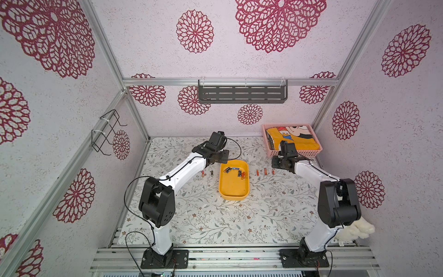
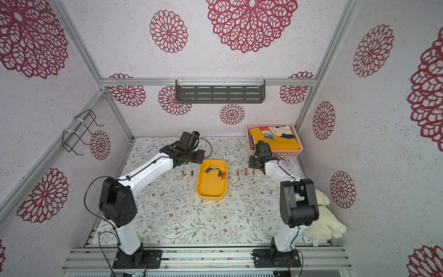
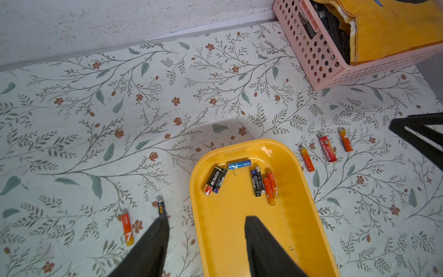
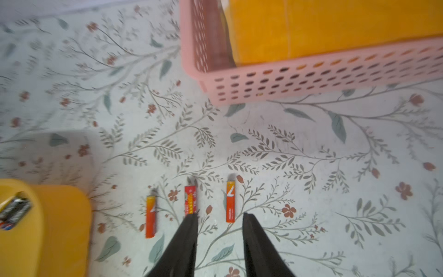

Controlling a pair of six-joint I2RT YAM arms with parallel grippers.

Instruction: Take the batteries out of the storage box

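The yellow storage box (image 1: 234, 189) stands mid-table with several batteries inside: a blue one (image 3: 239, 164), dark pairs (image 3: 213, 180) and orange ones (image 3: 270, 191). Outside lie two batteries at its left, orange (image 3: 127, 229) and dark (image 3: 162, 208), and three orange-red ones (image 4: 190, 199) at its right. My left gripper hangs over the box's left part, fingers apart, nothing between them. My right gripper is above the table right of the box, over the three batteries, fingers apart with nothing visible between them.
A pink basket (image 1: 291, 152) with yellow cloth stands at the back right, near my right gripper. A white plush toy (image 2: 325, 224) lies at the front right. A grey shelf (image 1: 242, 94) hangs on the back wall. The front and back middle of the table are clear.
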